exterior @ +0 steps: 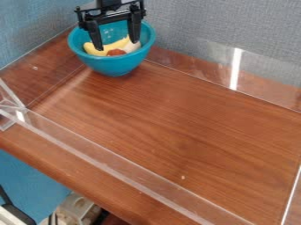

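Note:
My black gripper (pixel 114 35) hangs open over a teal bowl (pixel 112 65) at the back left of the wooden surface, its fingers reaching down into the top of the bowl. Inside lie a yellow banana (pixel 99 49), a small reddish item (pixel 115 53) and a pale item (pixel 130 47), partly behind the fingers. Whether the fingers touch any of them I cannot tell.
The wooden table (pixel 177 132) is bare across the middle and right, edged by clear low walls. A textured grey wall (pixel 235 31) stands behind. Some hardware (pixel 74 209) sits below the front left edge.

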